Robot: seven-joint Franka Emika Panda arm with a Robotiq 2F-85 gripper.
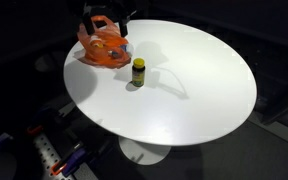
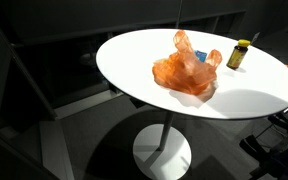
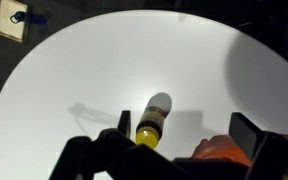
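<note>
A small dark bottle with a yellow cap (image 1: 138, 72) stands upright on the white round table (image 1: 199, 85). Beside it lies a crumpled orange plastic bag (image 2: 189, 70), with something blue (image 2: 201, 56) showing at it. My gripper (image 1: 105, 24) hangs above the table near the bag, clear of the bottle. In the wrist view the gripper is open, its fingers wide apart and nothing held. The bottle (image 3: 152, 122) appears below, closer to the left finger, while the bag (image 3: 222, 149) shows partly behind the right one.
Most of the table's far side is bare (image 3: 114, 60). In exterior view 2 the bottle (image 2: 238, 55) sits near the table's edge, apart from the bag. A small light-coloured object (image 3: 11, 18) lies off the table on the dark floor.
</note>
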